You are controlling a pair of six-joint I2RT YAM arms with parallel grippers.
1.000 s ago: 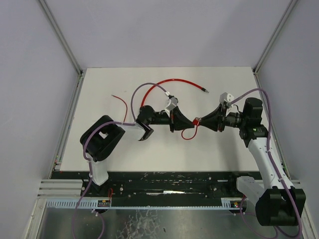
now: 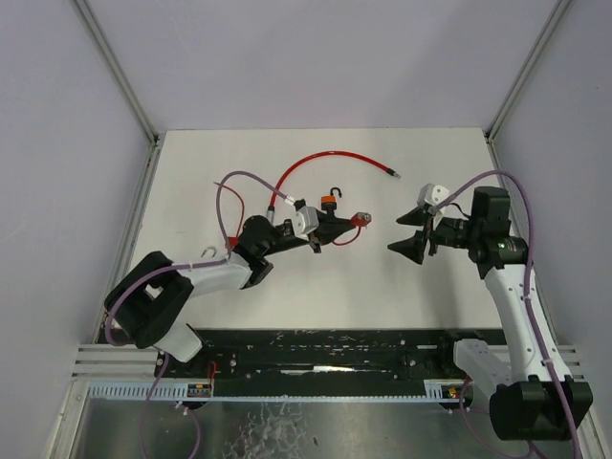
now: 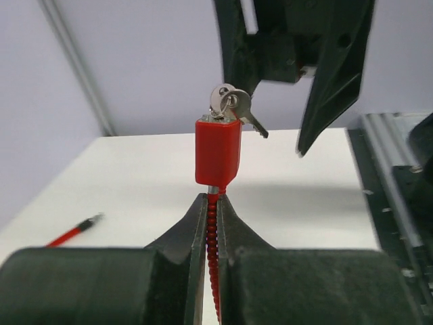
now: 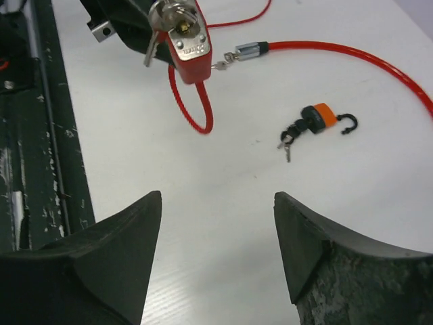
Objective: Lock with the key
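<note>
A red padlock (image 3: 215,152) with keys (image 3: 237,105) in its top is held upright by my left gripper (image 2: 340,227), whose fingers are shut on the red cord under it; the cord hangs in a loop. In the right wrist view the padlock (image 4: 193,61) shows at the upper left. My right gripper (image 2: 421,234) stands apart to the right of the padlock, its fingers spread, nothing between them.
An orange and black padlock (image 4: 318,118) with keys lies on the white table (image 2: 402,287) behind the arms, near a long red cable (image 2: 330,153). The front middle of the table is clear.
My right gripper has pulled away rightwards from the red padlock and spread its fingers. My left gripper has moved slightly left and back with the padlock.
</note>
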